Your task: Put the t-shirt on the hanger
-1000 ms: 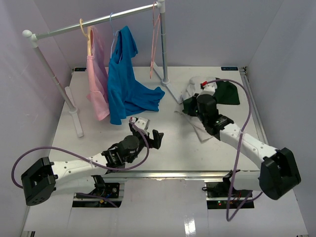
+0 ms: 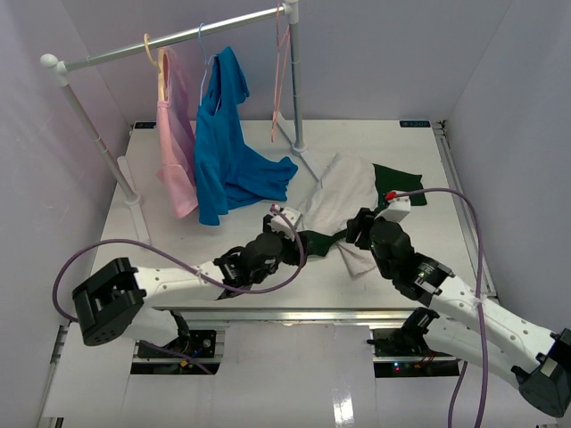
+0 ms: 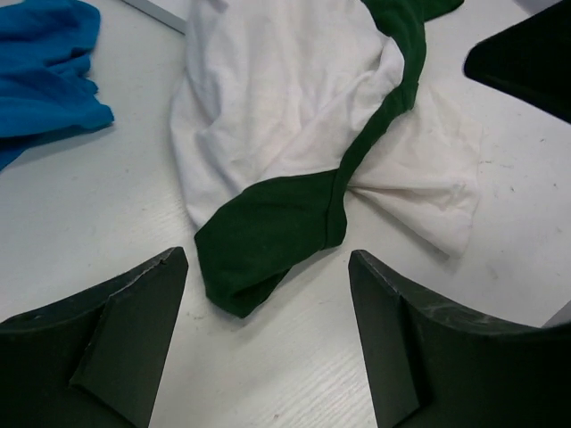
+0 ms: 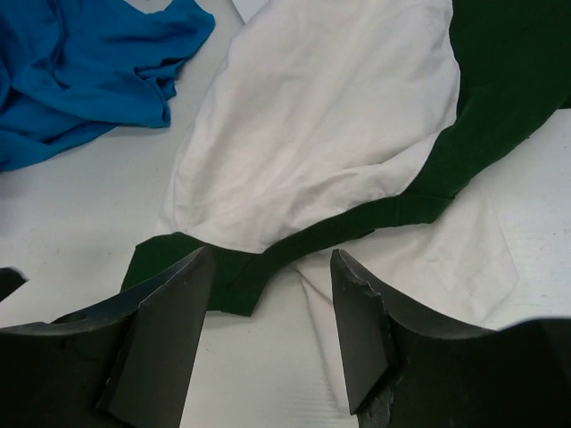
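Observation:
A white t-shirt (image 2: 339,192) with dark green sleeves and trim (image 2: 397,183) lies on the right of the table. My left gripper (image 2: 284,234) is at its near left end; in the left wrist view its fingers stand apart above the green cuff (image 3: 259,232), nothing between them. My right gripper (image 2: 357,230) hangs over the shirt's near middle; in the right wrist view its open fingers are above the green band (image 4: 357,223). A pink hanger (image 2: 282,62) hangs empty at the rail's right end.
A metal rail (image 2: 178,37) on white posts holds a pink shirt (image 2: 178,152) and a blue shirt (image 2: 232,169), whose hem lies on the table left of the white shirt. The table (image 2: 125,259) is clear at the front left.
The t-shirt has been drawn toward the front and spread out. My right gripper has moved toward the table's near edge; my left gripper has moved right toward the shirt.

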